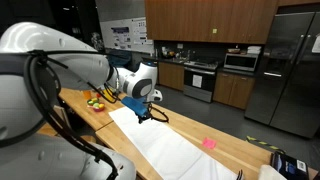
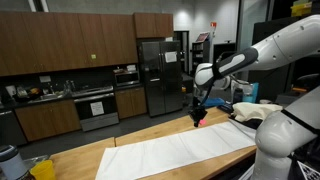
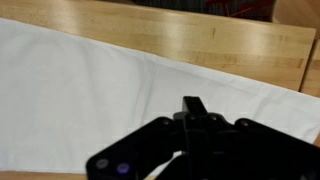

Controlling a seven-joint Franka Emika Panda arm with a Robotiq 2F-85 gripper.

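Note:
A white sheet lies across the wooden table; whether it is cloth or paper I cannot tell. In exterior view 2 the sheet spreads over the middle of the table. My gripper hangs above it, pointing down. The other outside view has the gripper over the sheet's far end. Black gripper parts fill the bottom of the wrist view, with the sheet beneath and bare wood along its upper edge. No held object shows, and the finger spacing is unclear.
A small pink item rests on the table beside the sheet. Colourful items stand near the arm's base side. A yellow container is at the near left table edge. Much of the sheet is bare.

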